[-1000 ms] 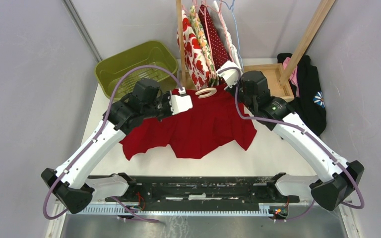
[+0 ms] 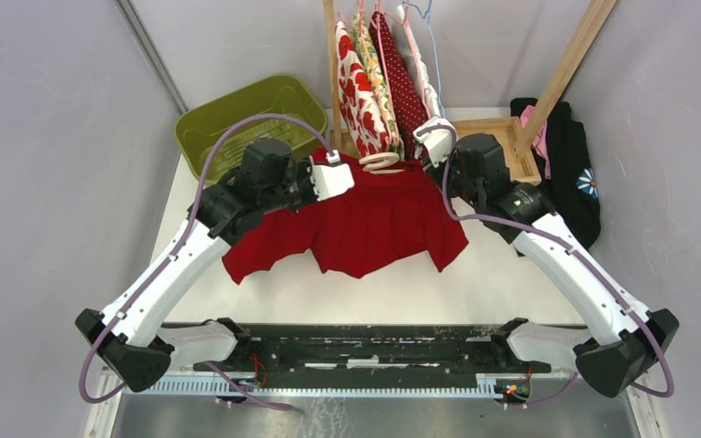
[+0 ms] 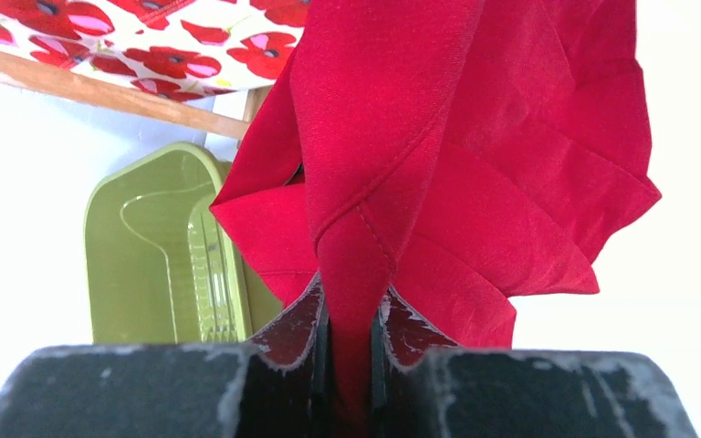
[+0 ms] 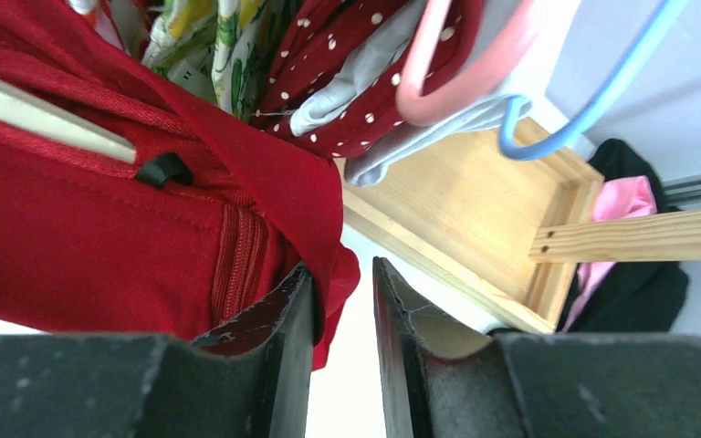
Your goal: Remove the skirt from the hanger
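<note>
The red skirt (image 2: 356,224) hangs spread between my two arms, its hem toward the front. In the left wrist view my left gripper is shut on a gathered fold of the skirt (image 3: 370,164). My right gripper is open at the skirt's other end; the red cloth runs against its left finger, and a gap shows toward the right one. A pale hanger bar (image 4: 50,114) with a black clip (image 4: 164,171) lies along the skirt's waist in the right wrist view. From above, a cream rounded piece (image 2: 381,160), seemingly of the hanger, shows at the waist.
Patterned garments (image 2: 360,87) hang close behind the skirt. A green basket (image 2: 196,151) is at the back left. On the right are a wooden rack (image 2: 555,78) and dark clothes (image 2: 570,182). Pink and blue hangers (image 4: 593,119) hang near my right gripper. The front table is clear.
My right gripper has shifted slightly right, and its fingers now stand apart. The skirt's hem has swung a little, and the cream piece has tilted. The left arm has barely moved.
</note>
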